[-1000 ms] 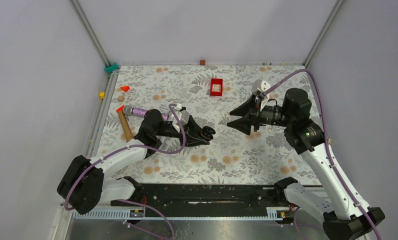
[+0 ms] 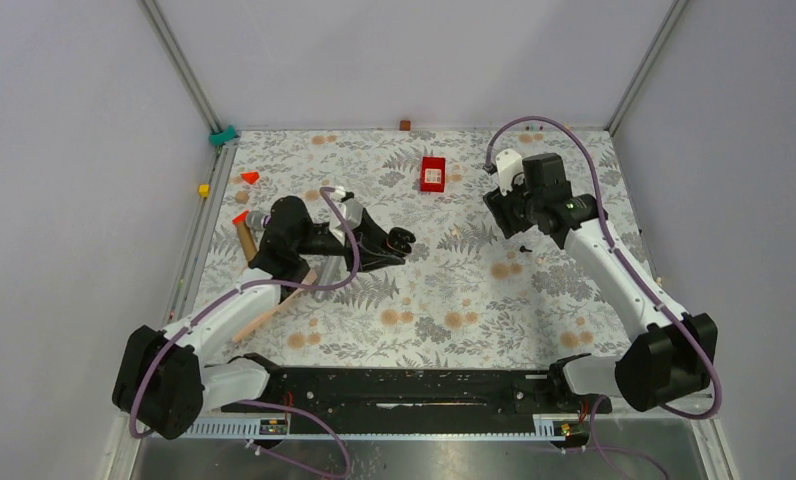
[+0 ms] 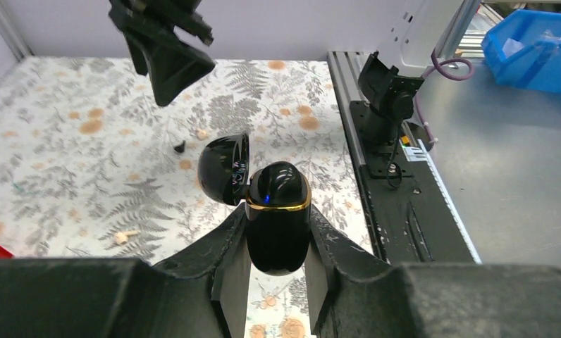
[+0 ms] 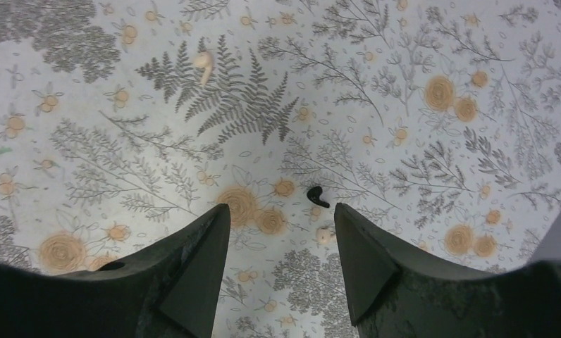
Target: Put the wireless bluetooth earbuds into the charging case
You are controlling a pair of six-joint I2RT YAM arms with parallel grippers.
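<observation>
My left gripper [image 2: 392,250] is shut on the black charging case [image 3: 278,225], whose lid [image 3: 220,171] stands raised beside it; whether it holds earbuds cannot be seen. My right gripper [image 2: 498,208] is open and points down over the floral mat at the right. Below it lie a small black earbud-like piece [image 4: 318,197] and a pale piece [image 4: 203,62], probably an earbud, with another small pale object [image 4: 325,236] near the black one.
A red box [image 2: 433,163] sits at the back centre. Tools, including a wooden-handled one [image 2: 244,238], lie on the left under and beside my left arm. The centre of the mat [image 2: 444,290] is mostly clear.
My right arm has drawn back and tilted its gripper downward toward the back right. My left gripper with the case has shifted slightly left and toward the back.
</observation>
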